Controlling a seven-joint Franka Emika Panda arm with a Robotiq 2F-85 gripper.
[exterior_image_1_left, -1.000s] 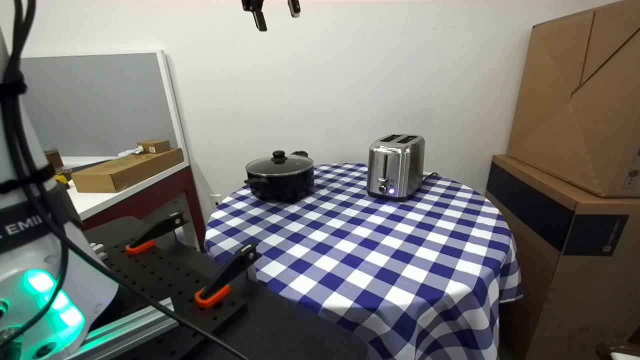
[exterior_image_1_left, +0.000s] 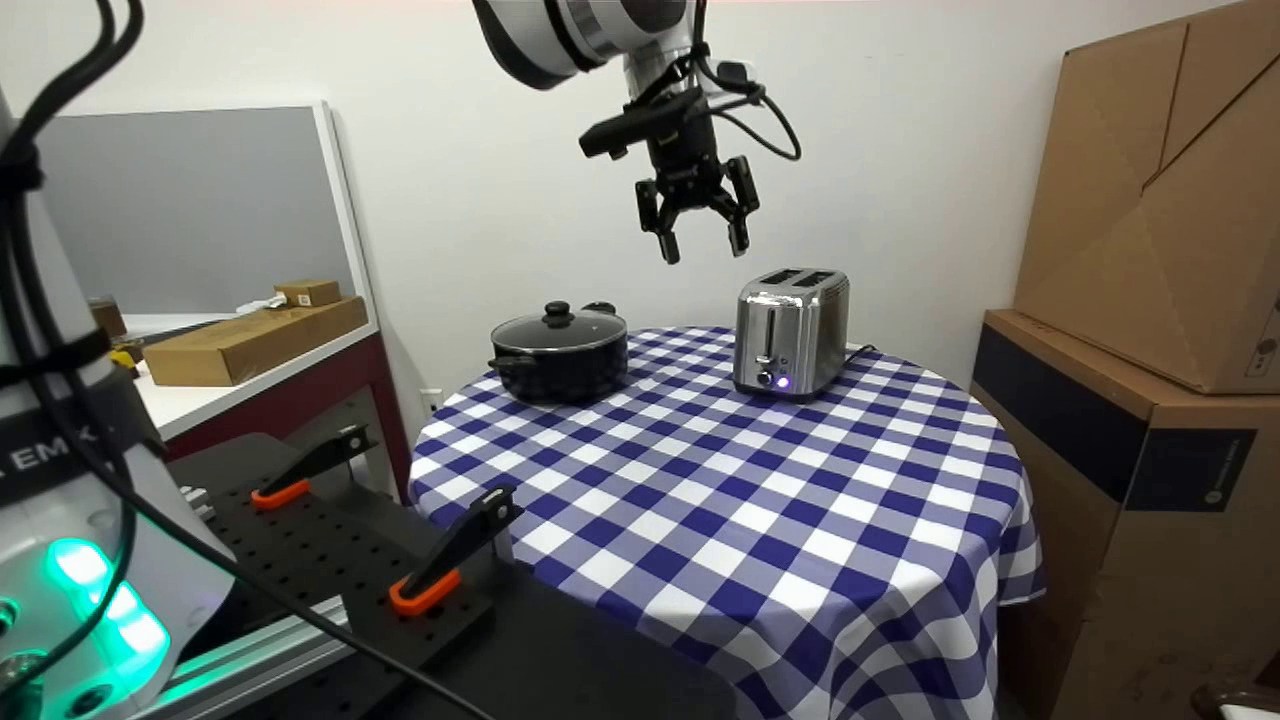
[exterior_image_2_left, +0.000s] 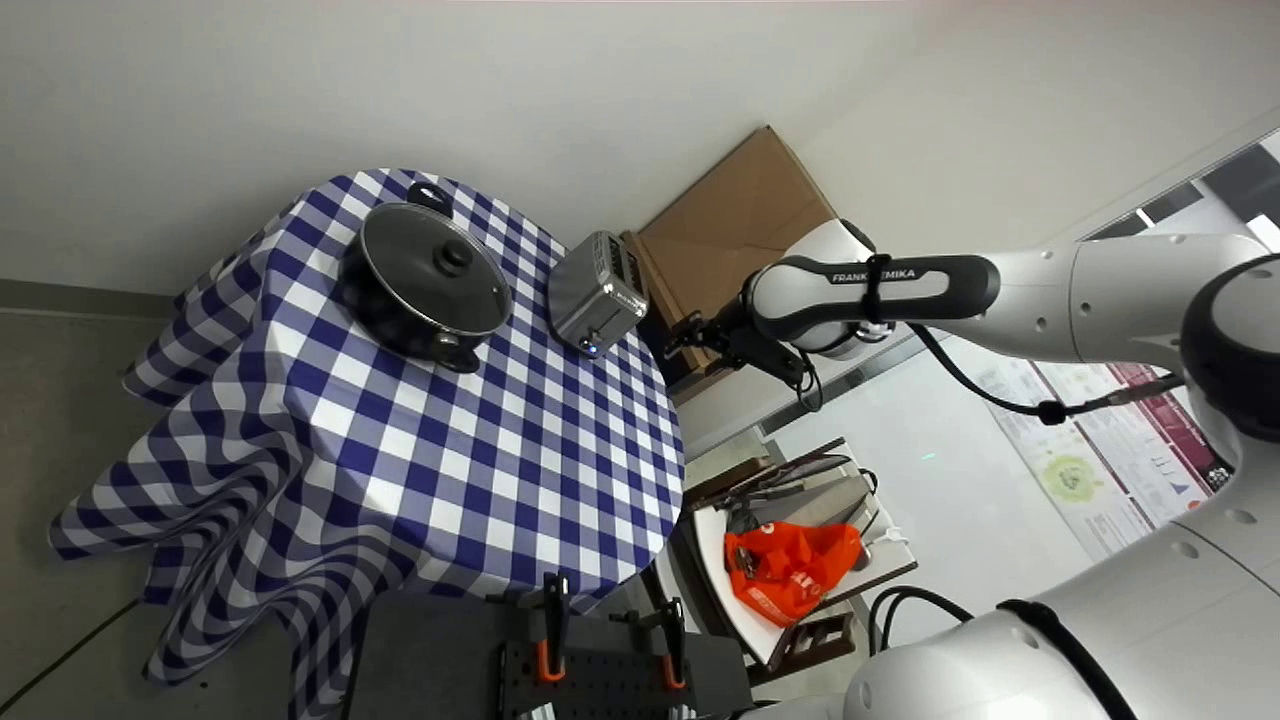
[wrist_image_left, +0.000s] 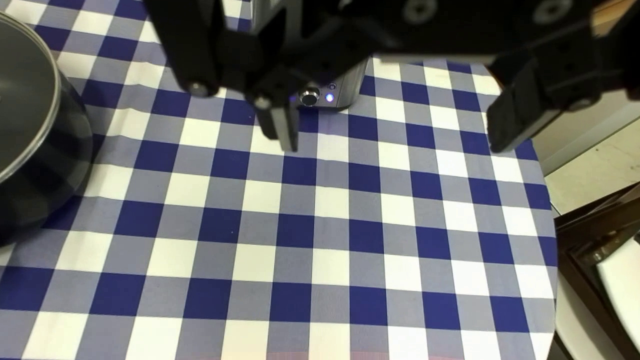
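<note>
High above the table, my gripper (exterior_image_1_left: 704, 250) stands open with nothing between its fingers. In exterior view 1 it hangs up and to the left of a silver two-slot toaster (exterior_image_1_left: 793, 335), clear of it. The toaster's lever faces front and a small purple light glows at its base. In the wrist view my gripper hides most of the toaster (wrist_image_left: 351, 87), leaving the knob and light visible. A black pot (exterior_image_1_left: 560, 356) with a glass lid sits at the left of the table; the wrist view catches only its edge (wrist_image_left: 66, 144).
A blue-and-white checkered cloth (exterior_image_1_left: 744, 516) covers the round table, bare across its front and middle. Large cardboard boxes (exterior_image_1_left: 1128, 204) rise at the right. Two black clamps with orange parts (exterior_image_1_left: 456, 546) sit on the dark mounting bench at the front left.
My gripper has come down and to the right in exterior view 1, from the top edge to near the toaster. Pot and toaster have not moved.
</note>
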